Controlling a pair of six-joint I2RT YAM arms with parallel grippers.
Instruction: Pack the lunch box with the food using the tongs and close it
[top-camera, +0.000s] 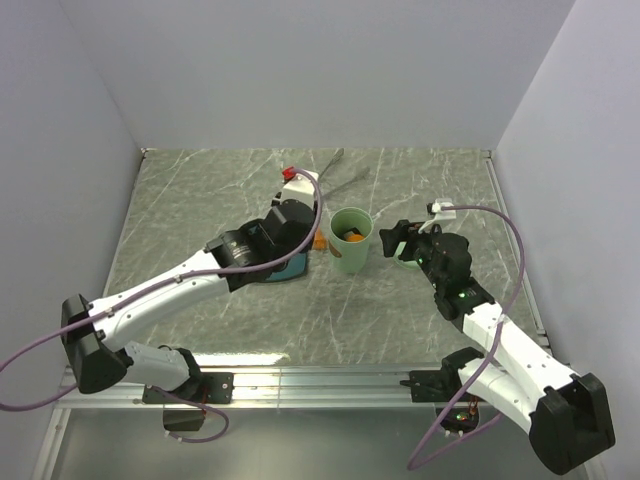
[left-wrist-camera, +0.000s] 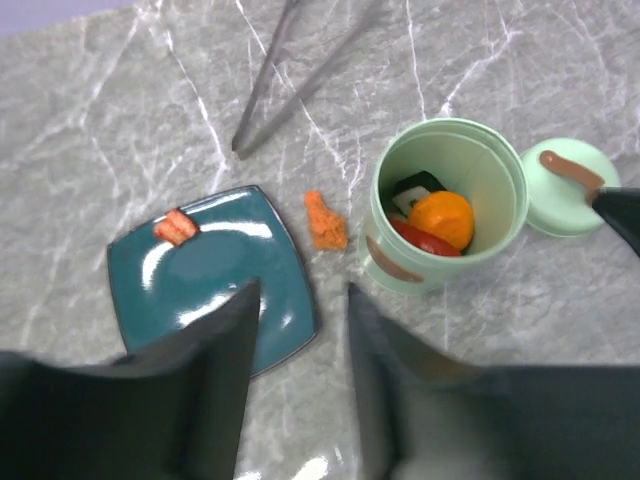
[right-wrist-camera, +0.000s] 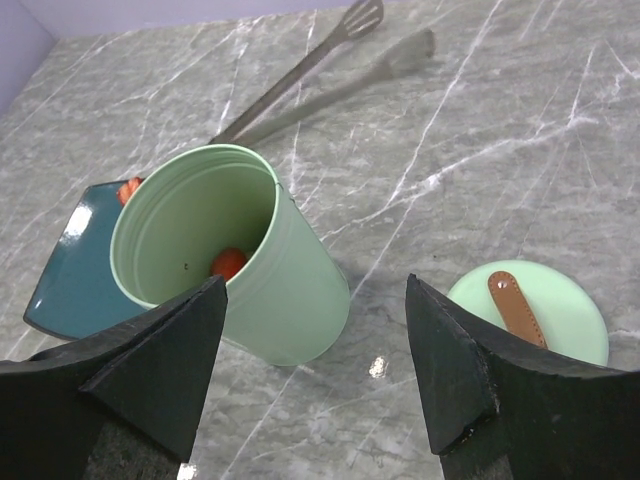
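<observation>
In the left wrist view, my left gripper stands open and blurred, with only table and plate visible between its fingers. Grey tongs (right-wrist-camera: 300, 92) lie splayed on the table behind the lunch box. A fried chicken piece (left-wrist-camera: 325, 222) rests on bare table between the dark teal plate (left-wrist-camera: 185, 300) and the pale green lunch box (left-wrist-camera: 420, 280). Inside the box are an orange item (left-wrist-camera: 443, 219), a red one (left-wrist-camera: 425, 240) and something black and white. Open and empty, my right gripper is over the table between box and round green lid (right-wrist-camera: 560, 305).
A small reddish food piece (left-wrist-camera: 176, 227) sits at the middle of the plate's far edge. The table (top-camera: 330, 320) is clear in front of the box and plate. Walls stand behind and at both sides.
</observation>
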